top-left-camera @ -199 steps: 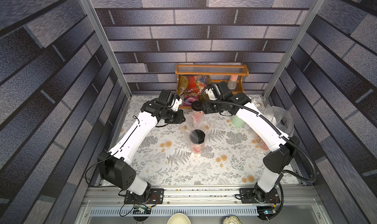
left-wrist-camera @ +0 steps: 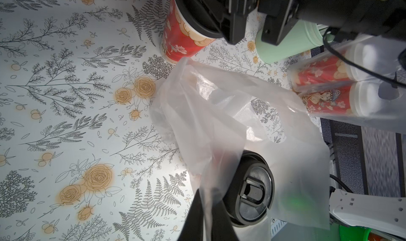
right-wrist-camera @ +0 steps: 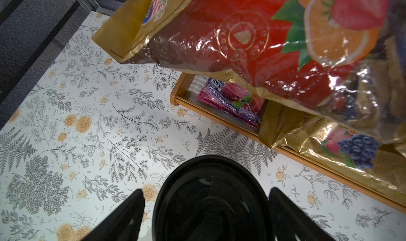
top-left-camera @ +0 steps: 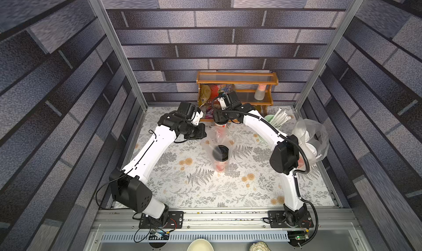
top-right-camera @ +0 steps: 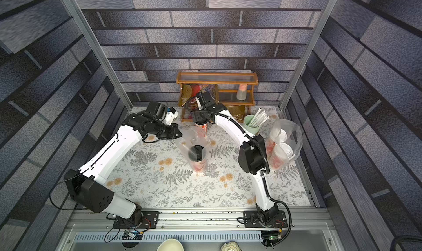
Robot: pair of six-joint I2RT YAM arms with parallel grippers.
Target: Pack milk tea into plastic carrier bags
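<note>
A translucent plastic bag [left-wrist-camera: 198,110] stands mid-table with a red cup inside, its black lid [left-wrist-camera: 255,194] showing near the bag's mouth. My left gripper is shut on a gathered part of the bag's rim, left of and behind the lidded cup. Behind the bag, in front of the shelf, another red cup [left-wrist-camera: 181,38] stands upright on the table. Its black lid [right-wrist-camera: 211,198] lies between the fingers of my right gripper, which is open around it; whether the fingers touch the lid cannot be made out.
A wooden shelf [top-right-camera: 219,80] with snack packets lines the back. Right of the right gripper stand a green holder [top-right-camera: 252,124] of white straws and a clear bag [top-right-camera: 296,141] with white-lidded red cups. The table's left and front areas are free.
The right gripper has moved left, from beside the rear cup to over its lid. The left arm stays in place on the bag.
</note>
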